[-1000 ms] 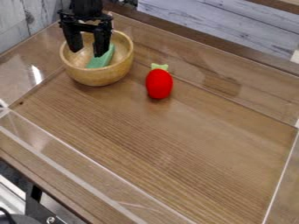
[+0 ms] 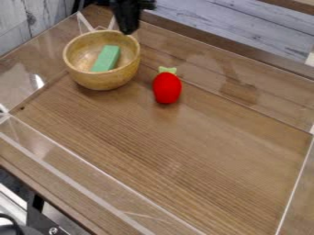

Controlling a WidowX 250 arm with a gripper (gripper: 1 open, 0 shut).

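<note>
A wooden bowl (image 2: 86,81) sits at the upper left of the table, holding a green oblong block (image 2: 106,58). Right of it lies a red strawberry-like object (image 2: 168,89) with a small green top. My dark gripper (image 2: 123,25) is at the top edge, above and behind the bowl, mostly out of frame and blurred; its fingers are too unclear to tell their state.
The wooden tabletop (image 2: 185,165) is clear across the front and right. A light wall or rim runs along the back and left edges.
My gripper has moved up and back, away from over the bowl to the top edge. The green block remains in the bowl, now more fully visible.
</note>
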